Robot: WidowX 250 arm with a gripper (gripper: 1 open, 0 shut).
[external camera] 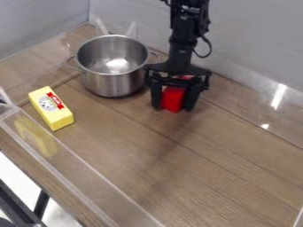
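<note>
The black gripper [176,90] hangs at the centre back, down around a red block [173,100] on the wooden table, just right of a steel pot [110,82] with side handles. Its fingers reach down on either side of the block; whether they grip it cannot be told.
A yellow box [52,108] with red print lies at the front left, near a clear plastic edge. The wooden table [207,168] is otherwise bare across the front and right, with walls behind.
</note>
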